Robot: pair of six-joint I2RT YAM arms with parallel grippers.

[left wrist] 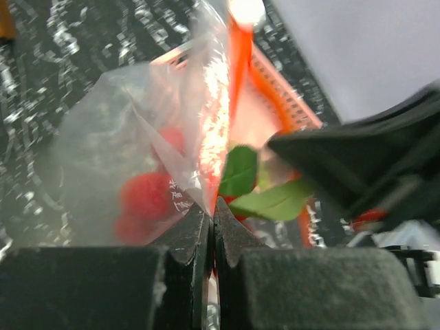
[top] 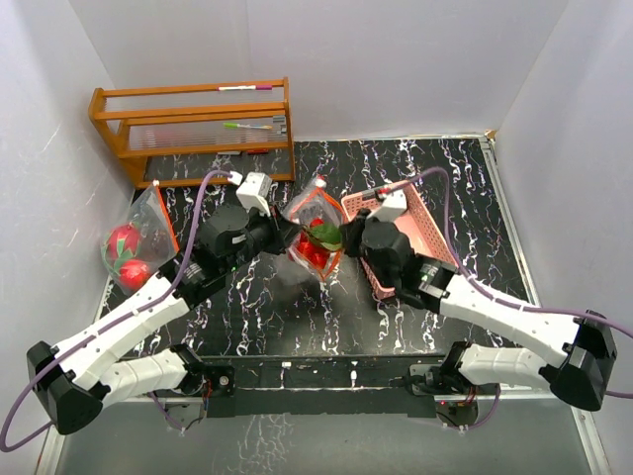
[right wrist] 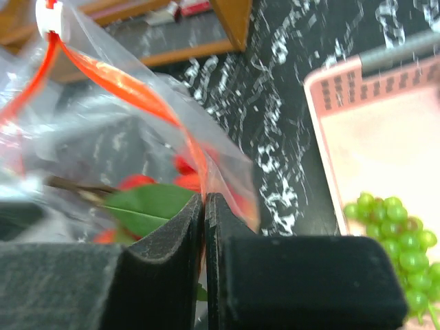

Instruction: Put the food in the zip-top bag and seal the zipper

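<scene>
A clear zip bag (top: pixel 309 252) with orange zipper, holding red food and green leaves (right wrist: pixel 151 210), hangs between both grippers at table centre. My left gripper is shut on the bag's edge. My right gripper is shut on the opposite zipper edge, its fingers at the bag's side. The white slider (right wrist: pixel 53 20) shows at the top corner in the right wrist view.
A pink basket (top: pixel 425 228) with green grapes (right wrist: pixel 405 254) is right of the bag. Another filled bag (top: pixel 138 247) lies at the left. A wooden rack (top: pixel 198 114) stands at the back.
</scene>
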